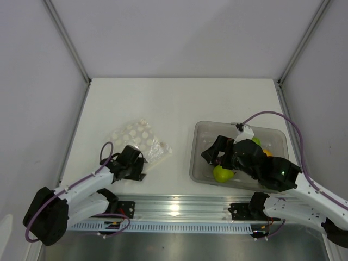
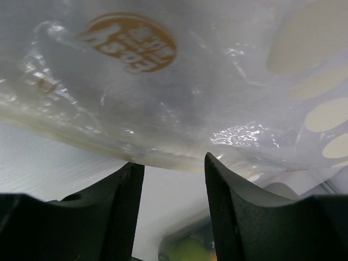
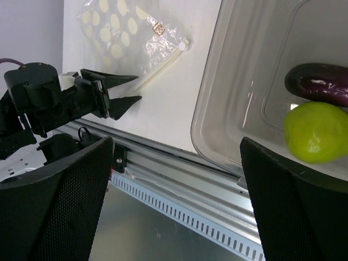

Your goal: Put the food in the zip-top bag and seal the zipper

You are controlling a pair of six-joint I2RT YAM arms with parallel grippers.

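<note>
The clear zip top bag (image 1: 138, 135), printed with pale dots, lies flat at the left of the white table. My left gripper is part open at the bag's near edge; its fingertips reach the edge strip, and I cannot tell if the film lies between them. In the right wrist view the bag (image 3: 122, 30) shows with the left gripper at its edge. Over the grey bin (image 1: 198, 157) hangs my right gripper, wide open and empty. Inside the bin are a green pear-like food (image 3: 315, 132) and a dark purple eggplant (image 3: 321, 82).
More food, an orange piece (image 1: 267, 153) and a green one (image 1: 256, 141), is partly hidden by the right arm. A metal rail (image 1: 174, 206) runs along the table's front edge. The table's middle and back are clear.
</note>
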